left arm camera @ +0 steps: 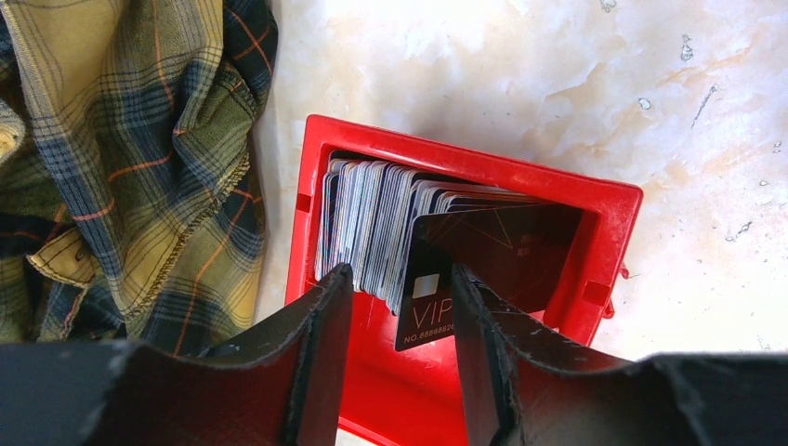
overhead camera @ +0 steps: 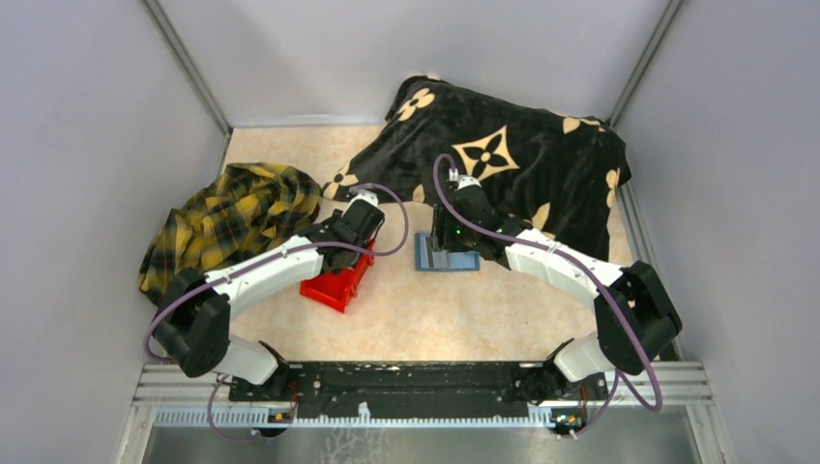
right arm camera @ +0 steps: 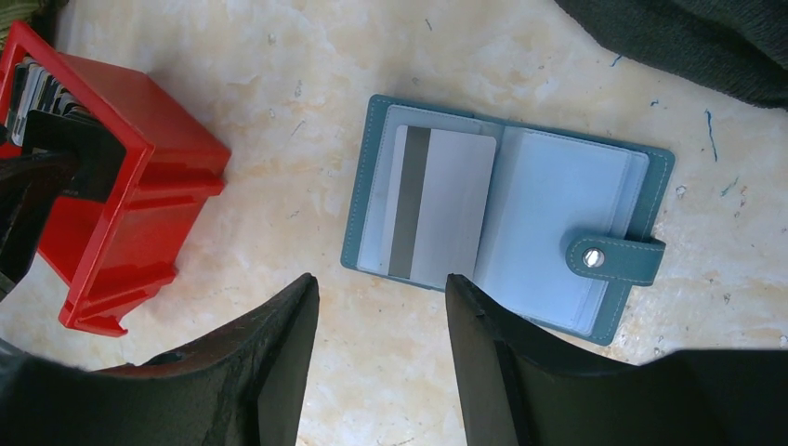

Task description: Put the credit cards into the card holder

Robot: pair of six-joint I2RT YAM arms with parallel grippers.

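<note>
A red box (left arm camera: 595, 297) holds a packed row of cards (left arm camera: 367, 223), with a black VIP card (left arm camera: 497, 251) at the front. My left gripper is over that box, fingers apart at the black card's lower part; whether anything is between them is unclear. The blue card holder (right arm camera: 632, 242) lies open on the table, a white card with a grey stripe (right arm camera: 451, 200) in its left sleeve and the right sleeve empty. My right gripper hangs open above the table by the holder's near edge.
A yellow plaid cloth (overhead camera: 222, 213) lies left of the box. A dark patterned blanket (overhead camera: 522, 145) covers the back. The pale table (overhead camera: 416, 319) is clear in the front middle.
</note>
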